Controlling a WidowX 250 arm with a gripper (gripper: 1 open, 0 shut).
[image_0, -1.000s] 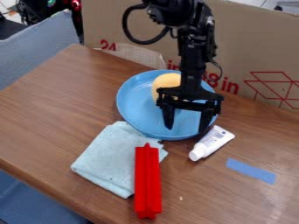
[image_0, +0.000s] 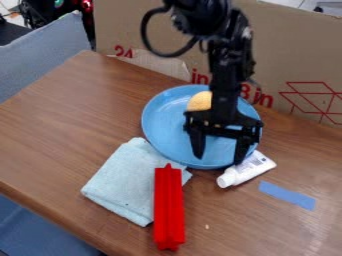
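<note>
My black gripper (image_0: 218, 140) is open, low over the right part of a blue plate (image_0: 167, 125), its fingers reaching down to the plate. A yellow object (image_0: 201, 100) on the plate is partly hidden behind the gripper. A white tube (image_0: 246, 169) lies beside the plate at the lower right. A folded light blue cloth (image_0: 123, 183) lies left of it, with a red bar-shaped object (image_0: 168, 208) at the cloth's right edge.
A cardboard box (image_0: 287, 70) stands behind the plate. A strip of blue tape (image_0: 286, 196) is on the table (image_0: 60, 130) at the right. The left of the table is clear.
The gripper has shifted slightly right over the plate. The plate appears moved a little to the right, and the yellow object is more hidden.
</note>
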